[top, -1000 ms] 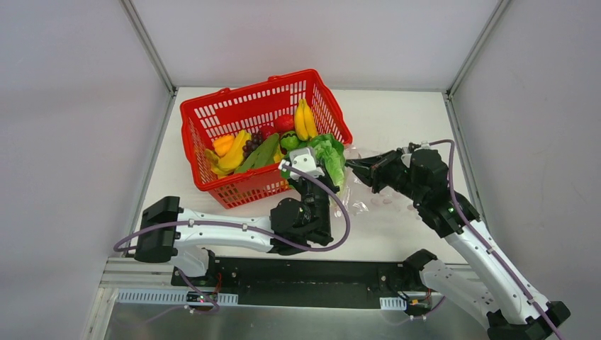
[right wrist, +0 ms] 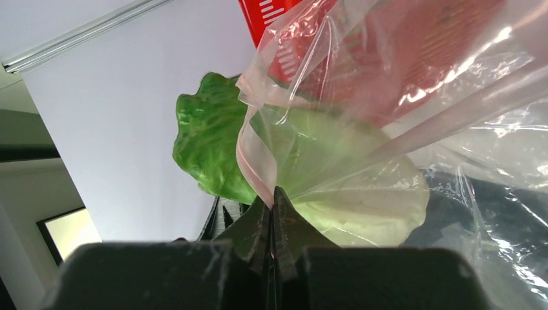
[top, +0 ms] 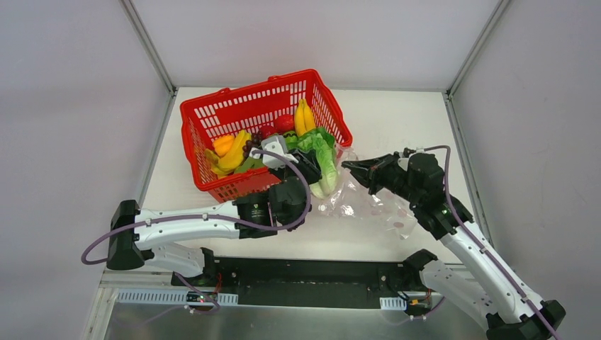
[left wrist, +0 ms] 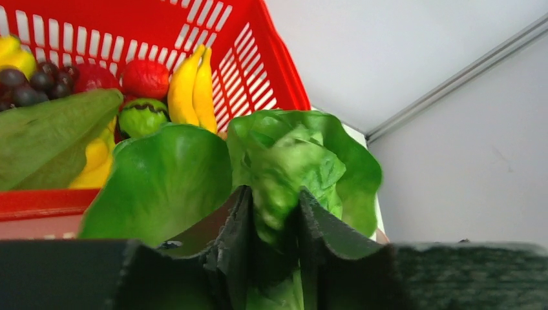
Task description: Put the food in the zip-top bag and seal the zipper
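Note:
A green lettuce (top: 326, 164) with a pale base stands in front of the basket's right corner. My left gripper has its fingers on either side of a bunched part of the lettuce (left wrist: 291, 168), which fills the gap between them. The clear zip bag (top: 365, 198) lies to the right of the lettuce. Its pinkish zipper edge (right wrist: 255, 158) runs down to the tips of my right gripper, which is shut on that edge. Through the film in the right wrist view shows the lettuce's pale base (right wrist: 381, 206); its leaves stick out past the bag's edge.
A red basket (top: 195, 166) of toy fruit and vegetables stands at the back left, close behind the left gripper. Bananas (left wrist: 190, 90) and a small melon (left wrist: 142, 117) lie in it. The white table (top: 404, 117) is clear at the back right.
The left arm has swung left, and the lettuce has shifted with it, showing more of its pale base. More of the bag is visible. The right arm has hardly moved.

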